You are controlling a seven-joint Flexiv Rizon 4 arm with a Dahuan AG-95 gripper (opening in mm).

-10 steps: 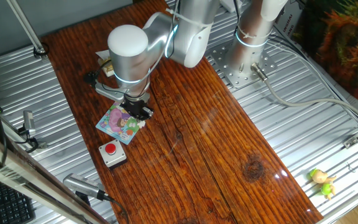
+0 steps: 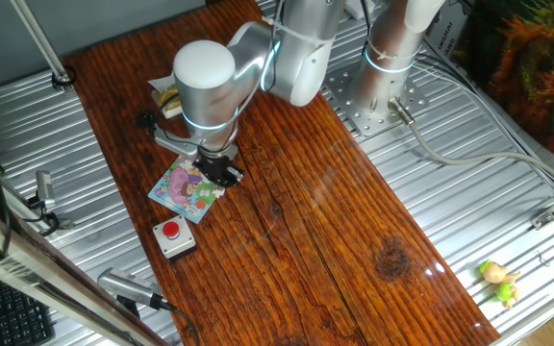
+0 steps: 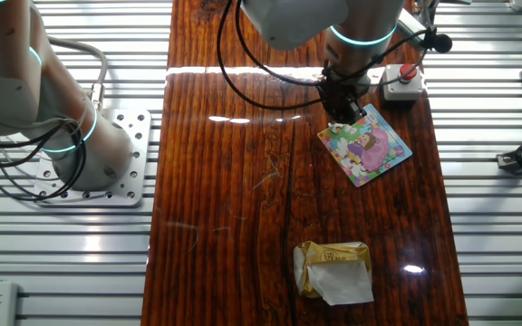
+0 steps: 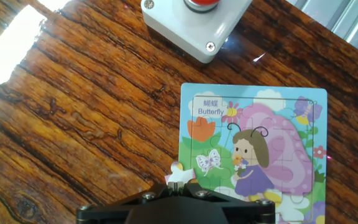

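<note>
A square puzzle (image 4: 253, 149) labelled "Butterfly", with a girl in butterfly wings, lies flat on the wooden table. At its left edge in the wrist view, a loose pale puzzle piece (image 4: 180, 173) overlaps the border. My gripper reaches in from the bottom of that view, its dark fingertips close together right at the piece. Whether they pinch it or only stand over it cannot be told. From outside, the gripper (image 3: 344, 116) hangs low at the puzzle's edge (image 3: 370, 148), its tips small and dark.
A white box with a red button (image 2: 171, 231) stands beside the puzzle near the table edge. A gold and white packet (image 3: 333, 272) lies farther along the table (image 2: 306, 231). Much of the tabletop is bare.
My arm and gripper have shifted slightly to the right in exterior view 1. The puzzle and button box stay where they were.
</note>
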